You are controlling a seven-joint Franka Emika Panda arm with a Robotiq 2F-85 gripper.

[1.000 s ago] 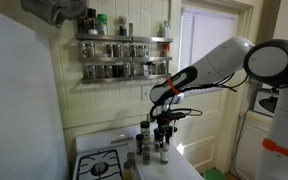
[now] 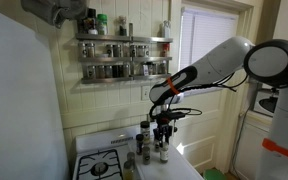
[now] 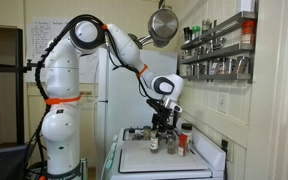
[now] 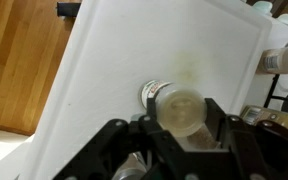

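Note:
A spice jar with a tan round lid (image 4: 181,110) is seen from above in the wrist view, its white-labelled side (image 4: 152,92) showing past the lid. My gripper is shut on this jar, with dark fingers on either side near the lid. In exterior view 1 the white-labelled jar (image 2: 164,154) is upright under my gripper (image 2: 164,136). Exterior view 2 shows the jar (image 3: 154,145) below the gripper (image 3: 162,131) at the white counter. Whether its base touches the surface cannot be told.
Several other jars (image 2: 146,150) stand close by on the white surface (image 4: 104,75). A stove (image 2: 99,166) lies to the left in exterior view 1. Wall shelves (image 2: 124,60) hold more jars. Open white surface spreads out in the wrist view.

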